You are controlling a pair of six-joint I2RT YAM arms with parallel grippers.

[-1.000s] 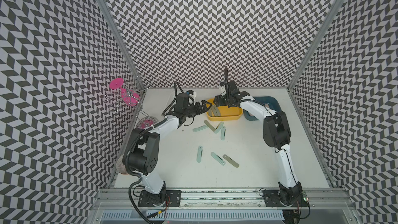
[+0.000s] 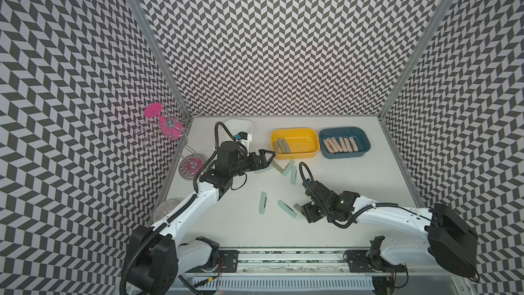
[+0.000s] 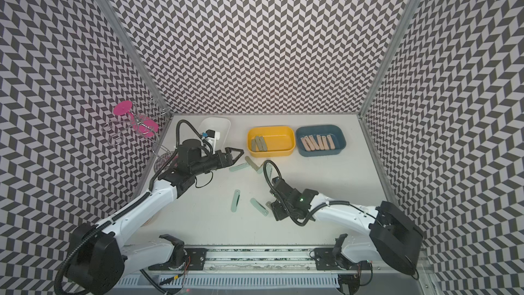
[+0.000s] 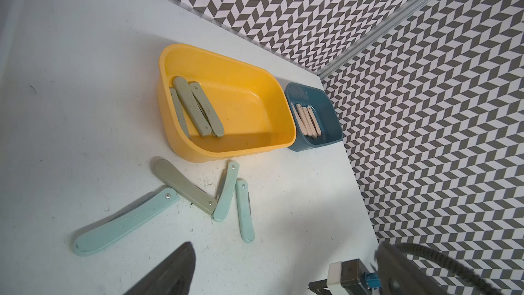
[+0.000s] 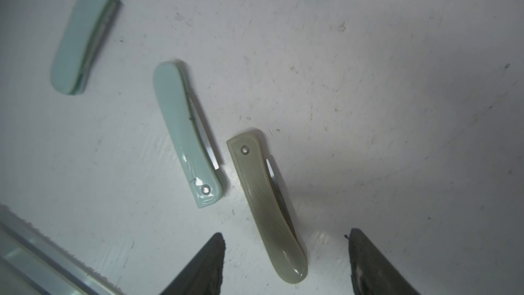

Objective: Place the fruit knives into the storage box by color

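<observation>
In the right wrist view my right gripper is open above an olive knife [image 5: 264, 202]; its fingers stand either side of the handle's lower end, apart from it. A mint knife [image 5: 185, 131] lies just left of it, another mint knife [image 5: 87, 30] farther off. My left gripper [image 2: 273, 155] is open and empty, near the yellow box [image 4: 234, 147], which holds several olive knives [image 4: 191, 103]. Before that box lie an olive knife [image 4: 182, 185] and mint knives [image 4: 125, 223], one touching its end. The blue box [image 2: 344, 154] contains several pale pink knives [image 2: 341, 144].
A white box [image 3: 221, 125] stands at the back left, partly behind the left arm. Wire racks with pink discs [image 2: 172, 129] occupy the left side. The table's right part is clear between the right arm and the blue box.
My right gripper has swung from over the yellow box down to the front olive knife. The left gripper has drawn back slightly toward the front left. The knives keep their places.
</observation>
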